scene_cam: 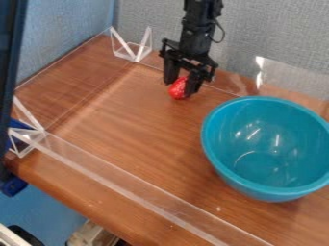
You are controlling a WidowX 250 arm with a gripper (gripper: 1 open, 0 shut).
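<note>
My black gripper (186,71) reaches down from the top centre toward the back of the wooden table, shut on a small red object (182,88) at or very near the tabletop. Whether the object rests on the surface is hard to tell.
A large teal bowl (267,148) fills the right side. White brackets (131,46) and clear low walls border the work area. The middle and left of the wooden table (135,135) are clear. A blue padded surface (64,211) lies at the lower left.
</note>
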